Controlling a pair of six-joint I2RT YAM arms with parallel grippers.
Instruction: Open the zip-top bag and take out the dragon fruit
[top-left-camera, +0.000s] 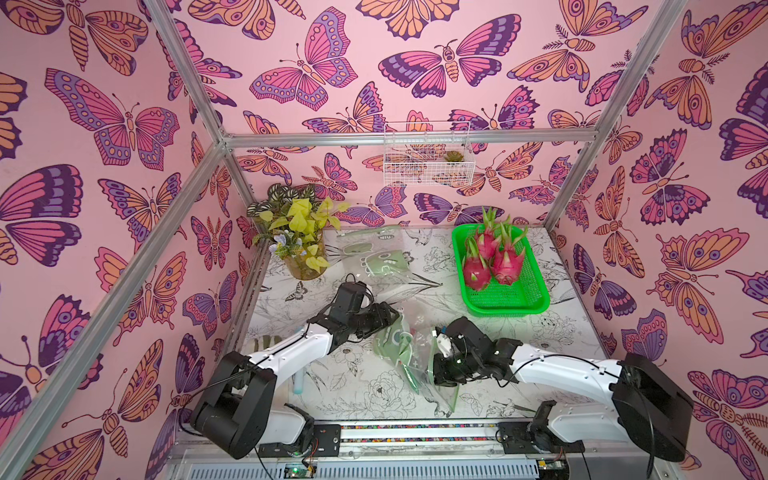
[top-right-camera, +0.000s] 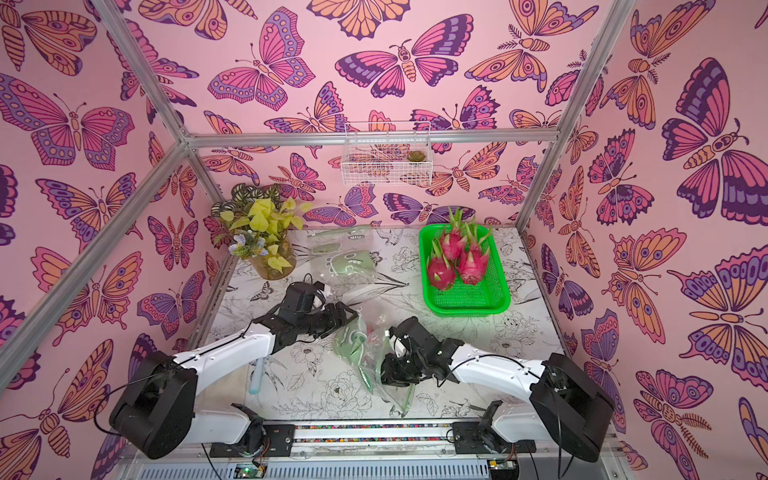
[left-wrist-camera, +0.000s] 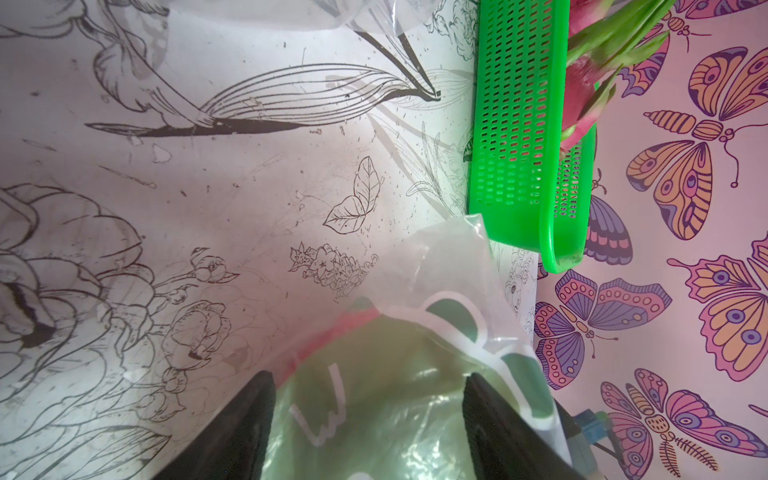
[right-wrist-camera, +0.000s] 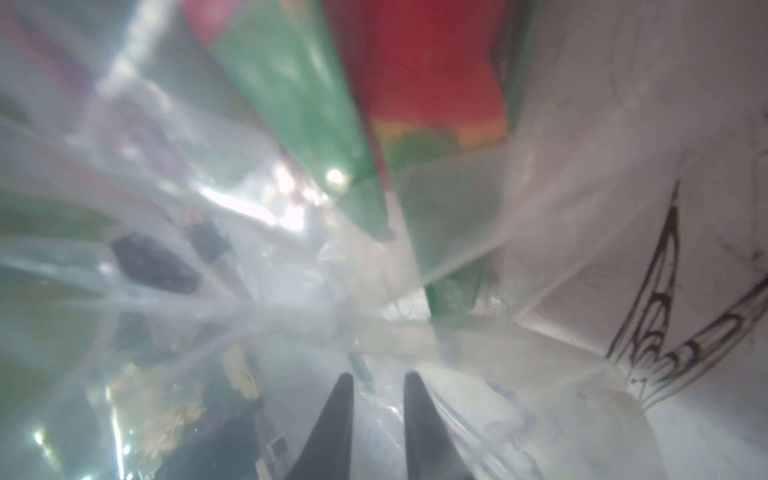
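A clear zip top bag with red and green print (top-left-camera: 404, 344) stands mid-table between my two arms. Inside it, red and green parts of the dragon fruit show through film, close up. My left gripper is open at the bag's left side, fingers spread with the red and green printed film between and beyond them. My right gripper is at the bag's mouth end, its fingertips a small gap apart with clear film around them. Whether film is pinched there cannot be told.
Several dragon fruits (top-left-camera: 491, 260) sit in a green basket (top-left-camera: 520, 304) at the back right. Flat bags (top-left-camera: 384, 262) and a potted plant (top-left-camera: 304, 268) stand behind. A light blue stick (top-right-camera: 256, 376) lies left. The front table has the stick and the bag's near end on it.
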